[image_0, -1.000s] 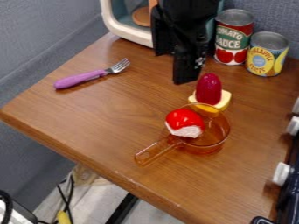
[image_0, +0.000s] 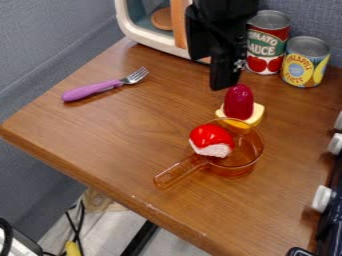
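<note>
My black gripper (image_0: 222, 62) hangs at the top centre of the camera view, above a dark pink egg-shaped object (image_0: 238, 102) that stands on a pale yellow piece (image_0: 254, 117); its fingers are too dark to read. An amber see-through pan (image_0: 241, 160) with its handle toward the lower left holds a red and white ball (image_0: 211, 140). A purple-handled fork (image_0: 99, 88) lies at the left of the wooden table (image_0: 120, 140).
A tomato can (image_0: 266, 45) and a yellow can (image_0: 305, 65) stand at the back right. A white toy appliance (image_0: 140, 25) is at the back. A dark appliance with white knobs (image_0: 325, 210) lines the right edge. The left middle of the table is clear.
The gripper now sits slightly further right than about a second ago. The objects on the table look unmoved.
</note>
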